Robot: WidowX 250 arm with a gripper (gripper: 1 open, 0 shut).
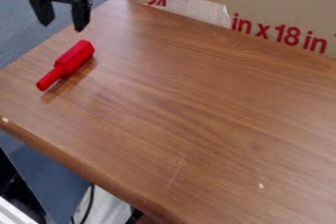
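A red rolling-pin-like object (73, 59) with a narrower handle end lies diagonally on the left part of the wooden table. My black gripper (59, 20) is at the top left, above and behind the red object and apart from it, its two fingers spread open with nothing visible between them.
A cardboard box (276, 2) with red printing stands along the back of the table. The left edge drops away to a grey-blue area with cables below. The middle and right of the table are clear.
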